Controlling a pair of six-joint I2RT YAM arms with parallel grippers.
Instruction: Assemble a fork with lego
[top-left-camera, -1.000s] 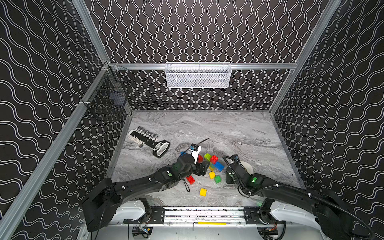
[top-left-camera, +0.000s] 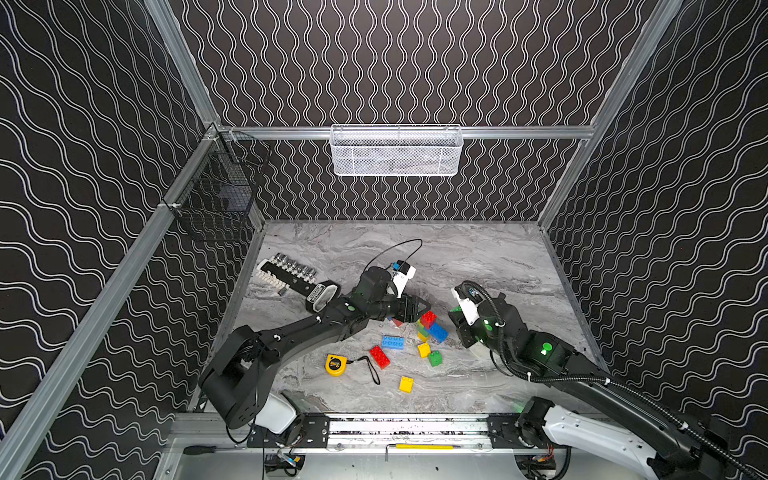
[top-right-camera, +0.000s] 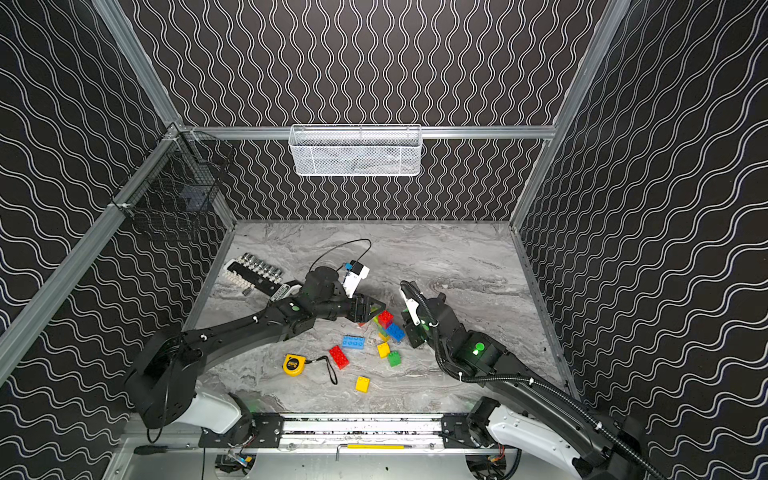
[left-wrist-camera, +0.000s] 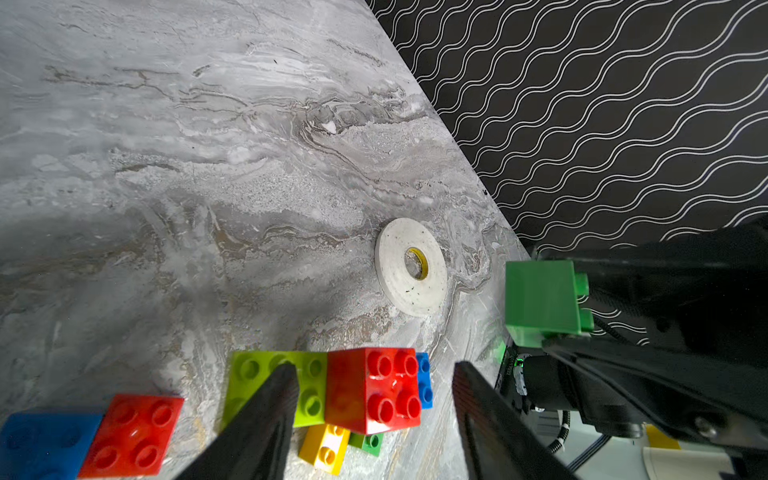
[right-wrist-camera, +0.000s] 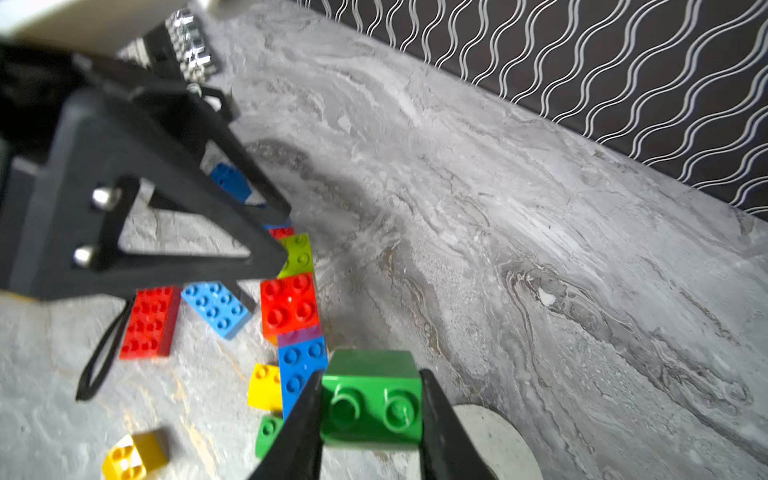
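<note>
My right gripper is shut on a green brick (left-wrist-camera: 541, 297), held raised right of the brick cluster. My left gripper is part open, fingers spread above the cluster, nothing held between them. Beneath it lie a lime brick (left-wrist-camera: 245, 376), a red brick (left-wrist-camera: 382, 388), a blue brick (right-wrist-camera: 302, 364) and smaller yellow (left-wrist-camera: 320, 448) and green (right-wrist-camera: 269, 436) bricks. A light blue brick (right-wrist-camera: 216, 308) and a longer red brick (right-wrist-camera: 150, 320) lie loose nearby.
A tape roll (left-wrist-camera: 404, 284) lies right of the bricks. A tape measure (top-left-camera: 335, 365) with strap, and a socket set (top-left-camera: 296, 276) sit on the left. The table's (top-left-camera: 480, 248) back is clear. A white wire basket (top-left-camera: 396, 152) hangs on the back wall.
My left gripper has moved toward the back and right, above the bricks. My right gripper has risen and moved toward the back and left.
</note>
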